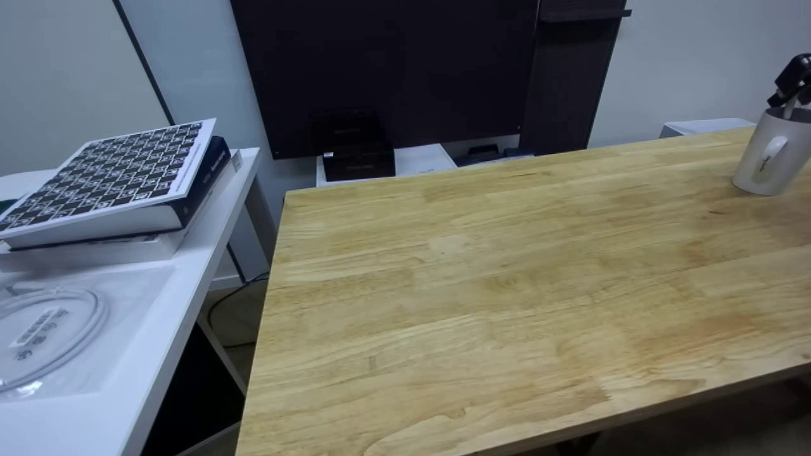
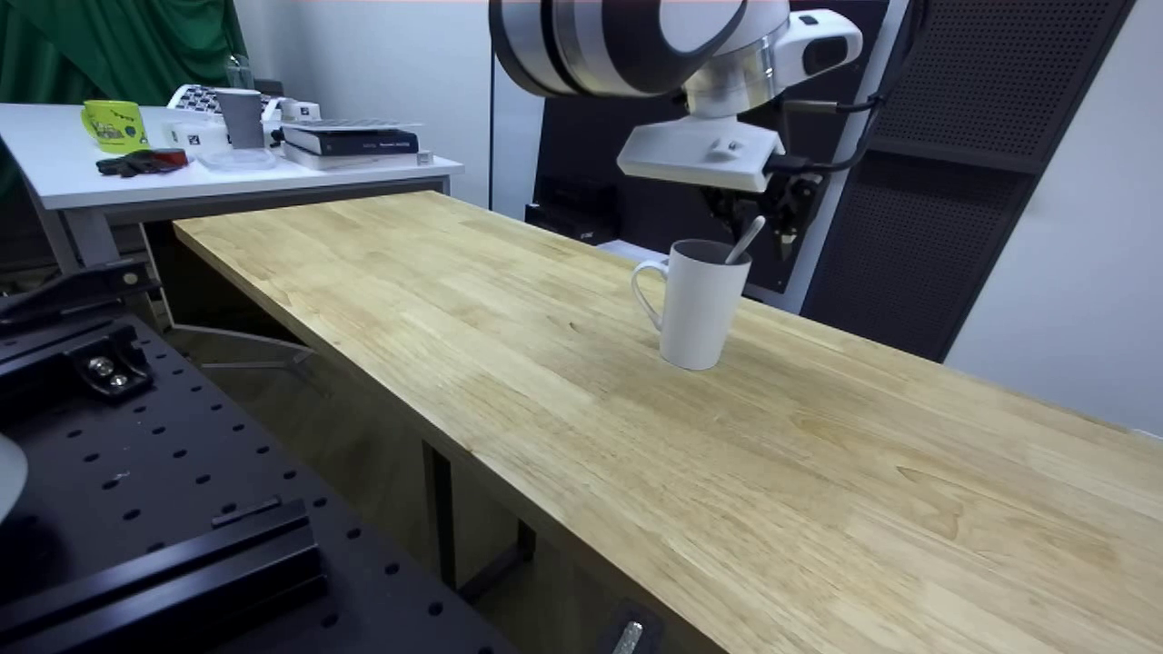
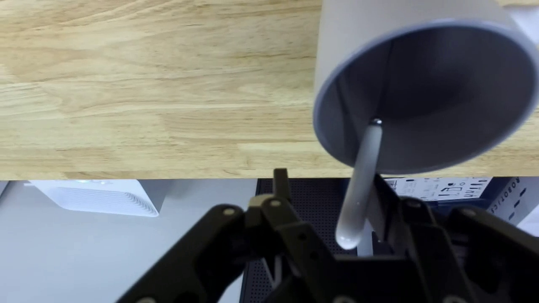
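Observation:
A white mug (image 2: 703, 311) with a grey inside stands upright on the wooden table, its handle toward the left in exterior view 2. A pale spoon-like utensil (image 2: 746, 241) leans in it, its handle end rising above the rim. In the wrist view this handle (image 3: 359, 187) points down toward my gripper, which is part open. It lies between the two dark fingers, close to the right one and apart from the left fingertip (image 3: 281, 182). Contact with the right finger is unclear. In exterior view 1 the mug (image 1: 773, 151) is cut by the right edge.
The wooden table (image 1: 524, 289) is otherwise bare. The mug is near its far edge, where the surface drops away. A white side table (image 1: 171, 319) with books (image 1: 114, 182) and a bagged cable stands apart at the left.

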